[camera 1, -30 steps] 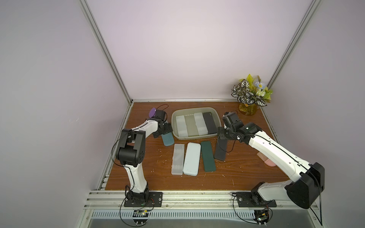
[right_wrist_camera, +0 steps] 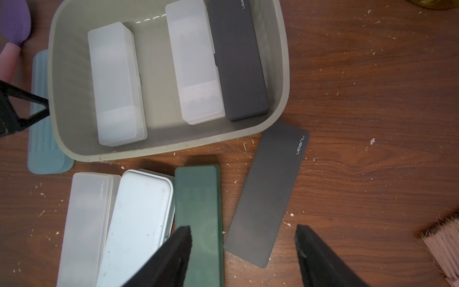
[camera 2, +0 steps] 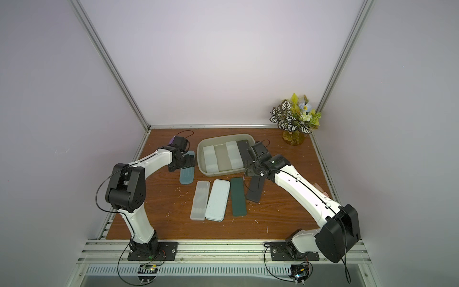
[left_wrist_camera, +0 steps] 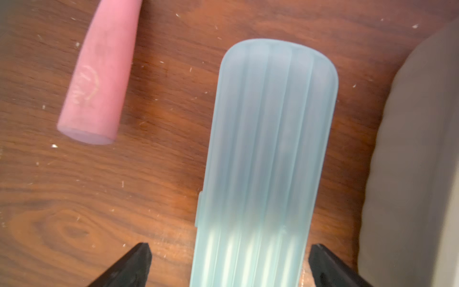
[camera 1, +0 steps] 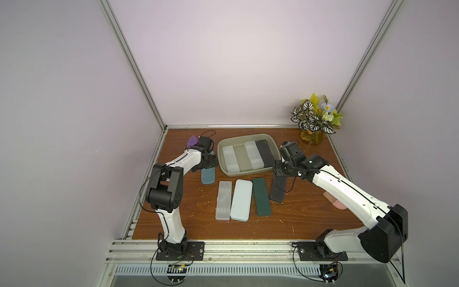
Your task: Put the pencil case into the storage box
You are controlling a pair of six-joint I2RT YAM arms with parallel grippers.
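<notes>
The beige storage box [right_wrist_camera: 157,148] holds two translucent white cases [right_wrist_camera: 114,86] and a black case [right_wrist_camera: 236,62], with bare floor between. Beside its left wall lies a light blue ribbed pencil case [left_wrist_camera: 263,157]; my open left gripper is over it, empty. In front of the box lie a translucent case [right_wrist_camera: 83,224], a white case [right_wrist_camera: 136,229], a green case [right_wrist_camera: 198,201] and a dark grey case [right_wrist_camera: 267,191]. My right gripper hangs above the green and grey cases, open with nothing held.
A pink-handled [left_wrist_camera: 100,76] purple utensil lies left of the blue case. A flower vase [camera 1: 311,136] stands at the back right. A pink brush [right_wrist_camera: 442,246] lies at the right. The front of the table has some bare wood.
My left gripper has shifted slightly, and the blue case under it has moved, now a little left of where it was about a second ago. The right arm is still.
</notes>
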